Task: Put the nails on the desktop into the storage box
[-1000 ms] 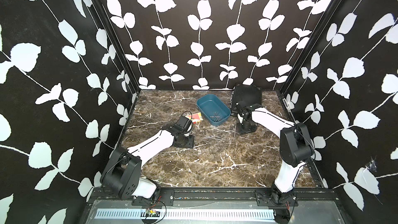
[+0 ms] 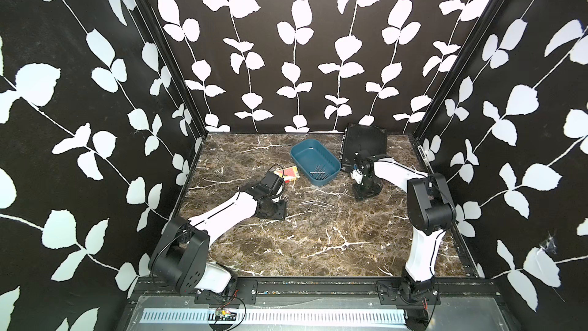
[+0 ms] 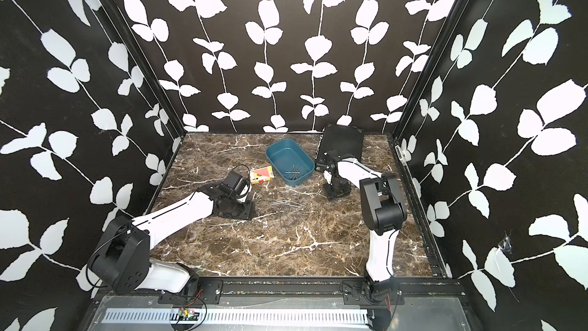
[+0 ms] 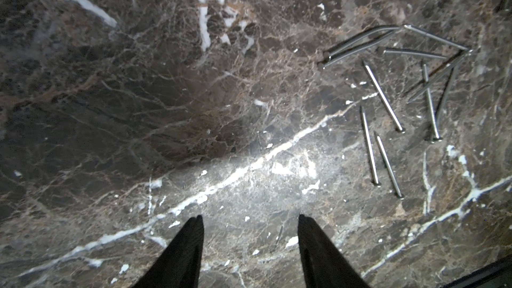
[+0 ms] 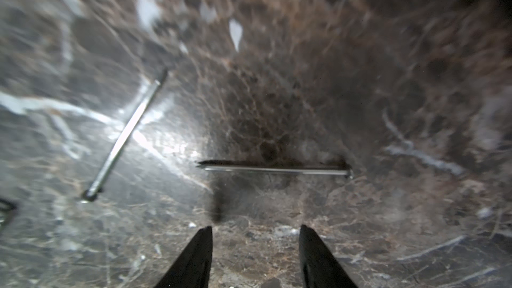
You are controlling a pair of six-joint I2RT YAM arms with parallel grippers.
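Observation:
Several nails (image 4: 384, 96) lie scattered on the desktop to the right in the left wrist view; the top left view shows these nails (image 2: 317, 203) between the two arms. My left gripper stands open beside them, nothing between its fingers. In the right wrist view one nail (image 5: 274, 170) lies crosswise just beyond the fingertips of my right gripper, which is open and empty. A second nail (image 5: 123, 136) lies slanted to its left. The blue storage box (image 2: 301, 168), behind the nails, has several nails (image 3: 292, 173) inside.
A red and yellow packet (image 2: 290, 174) lies left of the box, close to my left arm. A black flat case (image 2: 364, 142) stands behind my right gripper. The marble desktop's front part (image 2: 318, 251) is clear.
My right gripper has come slightly forward since a second ago, covering the spot where a nail showed beside it. The left arm and the box have stayed put.

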